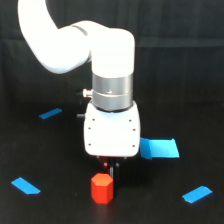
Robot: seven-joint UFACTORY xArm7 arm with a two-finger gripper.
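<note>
The white arm (112,52) reaches down in the middle of the view, ending in a white gripper housing (111,130). Beneath it a red hexagonal block (102,189) stands on the black surface. The small dark fingers sit low, behind or just above the block and partly hidden by the housing; whether they are open or shut cannot be told.
Blue tape patches lie on the black surface: a larger one (161,148) right of the gripper, strips at front left (25,186), front right (197,194) and back left (50,113). The surface around is otherwise clear.
</note>
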